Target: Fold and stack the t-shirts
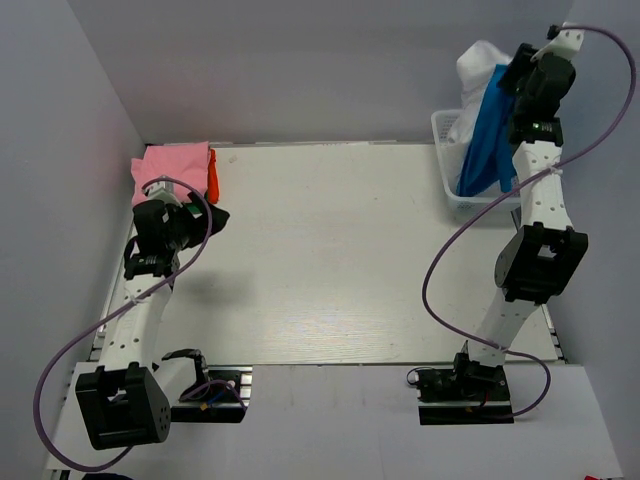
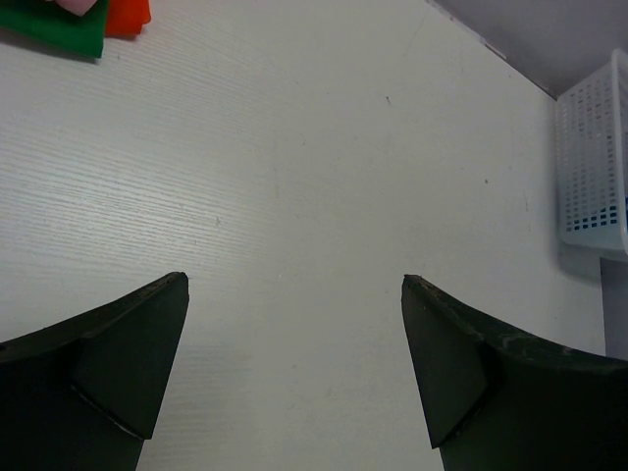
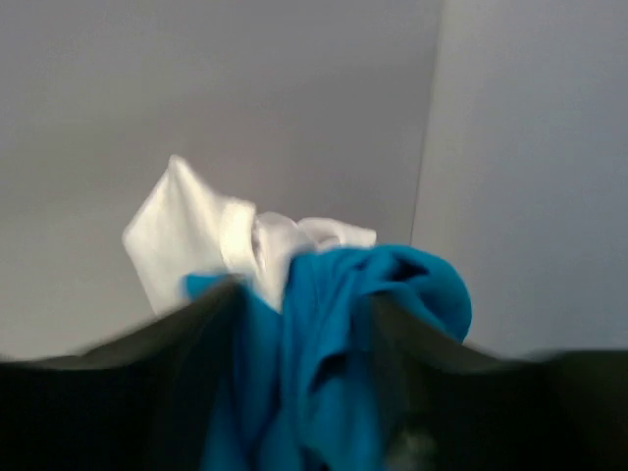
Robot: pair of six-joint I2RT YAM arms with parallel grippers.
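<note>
A blue t-shirt (image 1: 487, 135) stretches from the white basket up to my right gripper (image 1: 517, 68), with white cloth (image 1: 478, 65) bunched beside it. In the right wrist view, blurred fingers (image 3: 211, 324) stand apart, with blue fabric (image 3: 324, 343) rising between them; whether they touch it is unclear. My left gripper hangs open and empty over the table's left side. Near it, at the back left, a folded pink shirt (image 1: 172, 163) lies with orange cloth (image 1: 212, 178) at its right edge. Green cloth (image 2: 64, 29) shows in the left wrist view.
The basket (image 1: 445, 165) stands in the table's back right corner, close to the walls. Bare tabletop (image 1: 330, 250) fills the middle. A purple cable (image 1: 450, 240) loops along the right arm.
</note>
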